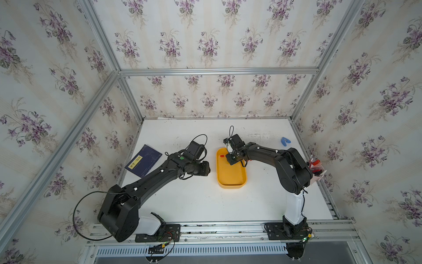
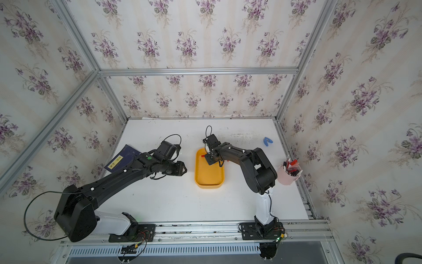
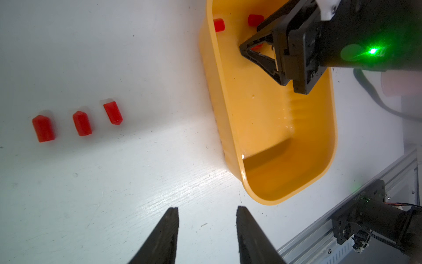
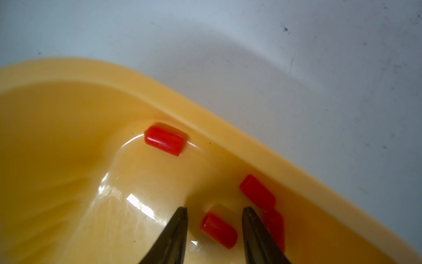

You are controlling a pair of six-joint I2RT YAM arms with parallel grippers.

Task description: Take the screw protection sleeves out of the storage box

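Note:
The yellow storage box (image 3: 281, 140) holds several red sleeves. In the right wrist view, one sleeve (image 4: 219, 230) lies on the box floor between the spread fingers of my right gripper, which is open and down inside the box. A second sleeve (image 4: 164, 140) rests by the corner, and two more, a sleeve (image 4: 258, 192) and another sleeve (image 4: 274, 228), touch along the wall. On the white table three sleeves lie apart: one sleeve (image 3: 43, 128), a middle sleeve (image 3: 82, 123) and a third sleeve (image 3: 113, 112). My left gripper stands open and empty, left of the box.
A dark blue folder (image 1: 143, 160) lies at the left of the table. At the right are a blue object (image 2: 267, 141) and a pink cup (image 2: 289, 173) of tools. The table in front of the box is clear.

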